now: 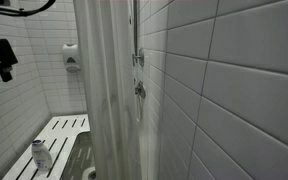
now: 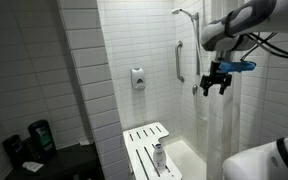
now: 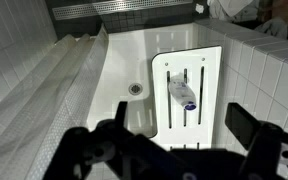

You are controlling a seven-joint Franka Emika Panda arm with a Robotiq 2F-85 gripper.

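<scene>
My gripper is open and empty, high above the shower area in the wrist view, its two dark fingers wide apart. In exterior view 2 the gripper (image 2: 214, 90) hangs at the upper right, well above and to the right of the white bottle (image 2: 159, 156). That bottle (image 3: 182, 95) stands on the slatted white bench (image 3: 195, 72), and its blue part shows in the wrist view. A pale shower curtain (image 1: 106, 90) hangs in front of the bench's right side in exterior view 1.
A soap dispenser (image 2: 137, 78) is mounted on the tiled back wall. Beside the bench lies the shower floor with a drain (image 3: 135, 89). A grab bar (image 2: 179, 60) runs up the wall. Several dark items (image 2: 39, 140) sit at the far left.
</scene>
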